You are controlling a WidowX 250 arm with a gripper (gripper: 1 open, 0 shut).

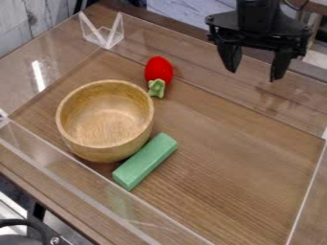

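My black gripper [255, 57] hangs over the back right of the wooden table, its two fingers pointing down. It is open. Left of it lie a red object with a green end [159, 71], a wide wooden bowl [105, 99] at centre left and a green block [144, 160] lying diagonally in front of the bowl.
A small clear plastic item [102, 27] stands at the back left. The middle and front right of the table [243, 172] are clear. The table's edge shows at the lower left, with dark cables beyond it.
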